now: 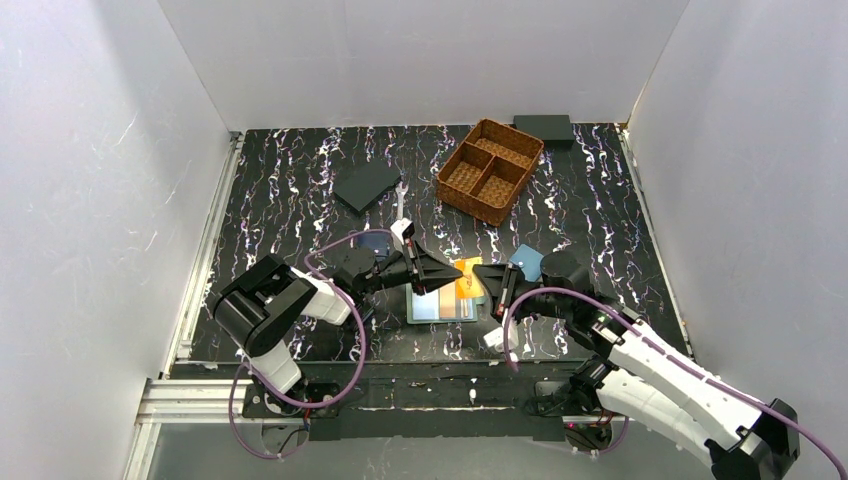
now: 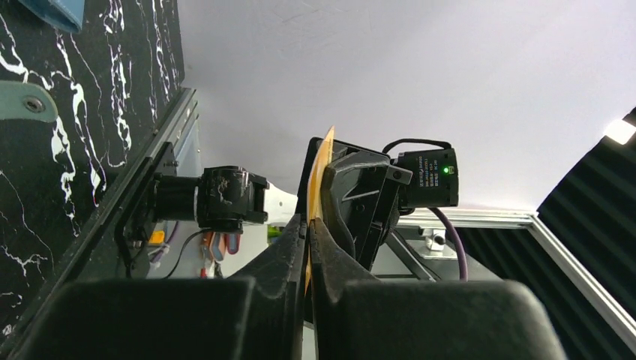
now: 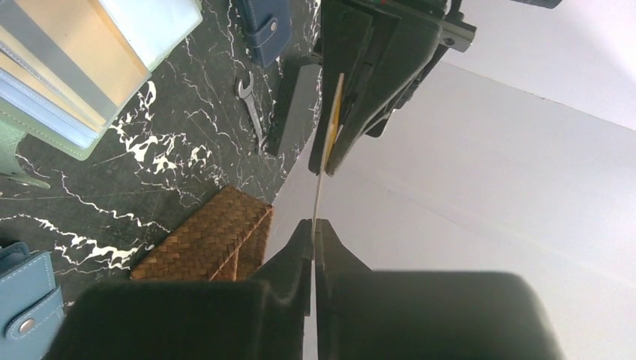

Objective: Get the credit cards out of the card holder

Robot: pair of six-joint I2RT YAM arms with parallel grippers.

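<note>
An orange card (image 1: 467,283) is held roughly flat between my grippers. My right gripper is shut on it, seen edge-on in both wrist views. My left gripper is shut at the card's other end, with the thin card at its fingertips. The card holder (image 1: 435,310) lies open on the table below, with pale cards in its sleeves; in the right wrist view its sleeves (image 3: 112,67) show at upper left.
A three-compartment wicker basket (image 1: 466,200) stands at the back, beside dark boxes (image 1: 365,185). A wrench (image 3: 255,120) and blue wallets (image 3: 26,307) lie around the holder. The table's back left is mostly clear.
</note>
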